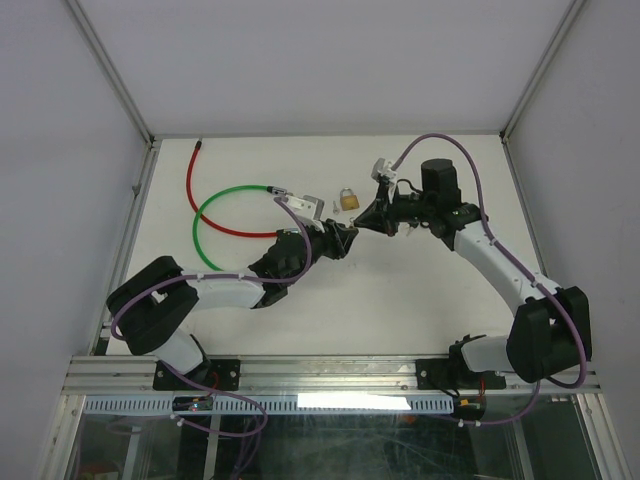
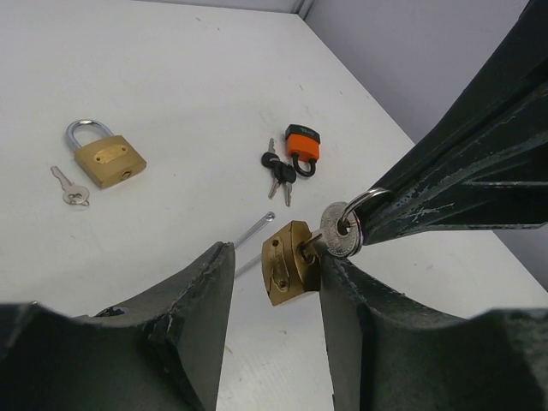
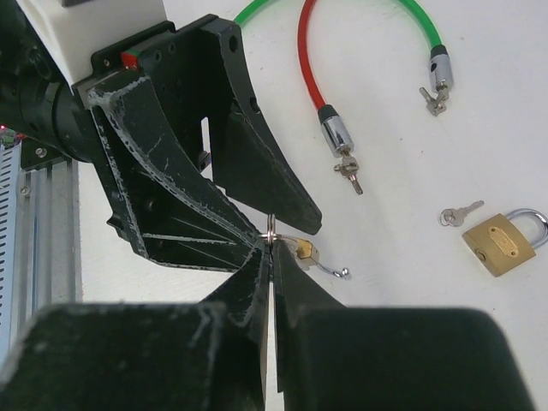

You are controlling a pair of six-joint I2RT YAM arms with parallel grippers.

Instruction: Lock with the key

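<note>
A small brass padlock (image 2: 282, 267) hangs in the air with a silver key (image 2: 341, 231) in its keyhole. My right gripper is shut on the key's thin wire ring (image 2: 364, 200). Around the padlock stand the fingers (image 2: 199, 312) of my left gripper, part open; a gap shows on one side, while the other finger looks close to or touching the brass. From the body sticks the shackle (image 3: 338, 273), its tip visible in the right wrist view; whether it is latched I cannot tell.
A larger brass padlock (image 1: 349, 200) lies on the table beside a loose key (image 3: 461, 214). An orange padlock (image 2: 302, 144) with several keys lies farther off. Red (image 1: 190, 180) and green (image 1: 196, 232) cable locks curve at left. The front of the table is clear.
</note>
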